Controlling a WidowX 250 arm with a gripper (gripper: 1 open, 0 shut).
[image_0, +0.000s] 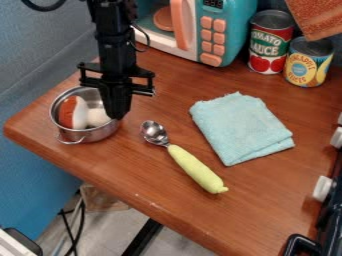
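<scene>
My black gripper (115, 102) reaches down over the right side of a steel pot (71, 131) on the left part of the wooden table. Inside the pot are an orange-and-white object (71, 108) and a white piece (94, 117). Whether the fingers are open or shut, or touch anything, is hard to tell. A metal spoon (155, 133) with a pale yellow corn-like handle lies right of the pot.
A light blue cloth (241, 128) lies at the centre right. A toy microwave (203, 32), tomato sauce can (269, 45) and second can (309, 65) stand at the back. Black equipment (325, 210) edges the right side. The front table is mostly clear.
</scene>
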